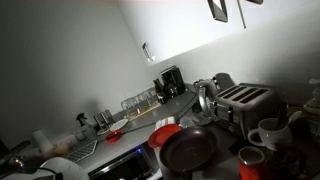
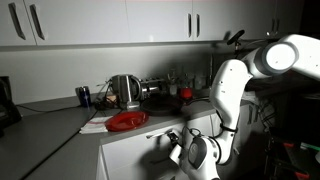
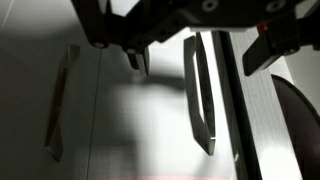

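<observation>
Two dark curved handles show on white cabinet doors in the wrist view. The nearer handle (image 3: 205, 98) stands between the spread fingers of my gripper, as seen from the camera. The other handle (image 3: 62, 105) is off to the left, on the neighbouring door. My gripper is open, and contact with the nearer handle cannot be made out. In exterior view 2 the gripper (image 2: 178, 148) is low in front of the white cabinet front (image 2: 125, 160), below the counter edge.
A dark frying pan (image 1: 188, 149), a red plate (image 1: 163, 134), a toaster (image 1: 243, 106), a white mug (image 1: 272, 132) and a red mug (image 1: 251, 162) stand on the counter. A kettle (image 2: 127, 91) is behind the red plate in exterior view 2. White wall cabinets (image 2: 120, 20) hang above.
</observation>
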